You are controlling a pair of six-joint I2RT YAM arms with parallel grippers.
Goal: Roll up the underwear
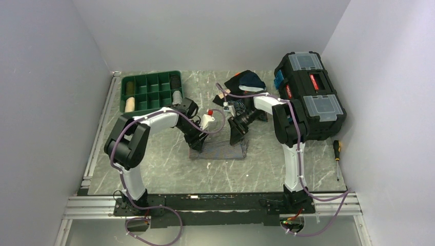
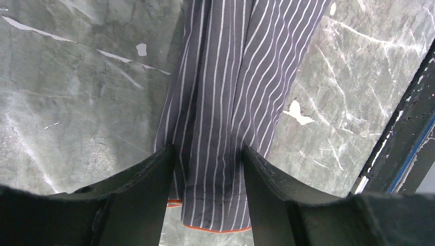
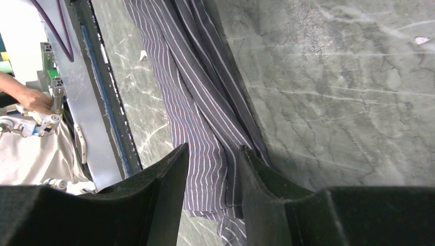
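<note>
The striped grey underwear lies as a long folded strip across the middle of the table, with orange trim at one end in the left wrist view. My left gripper is over its left end; in the left wrist view its fingertips are part open, with the folded cloth between and beneath them. My right gripper is over the right end; in the right wrist view its part-open fingertips sit close on the folded cloth.
A green divided box with rolled items stands back left, a pile of dark garments at the back. Black toolboxes and a screwdriver are on the right. The front of the table is clear.
</note>
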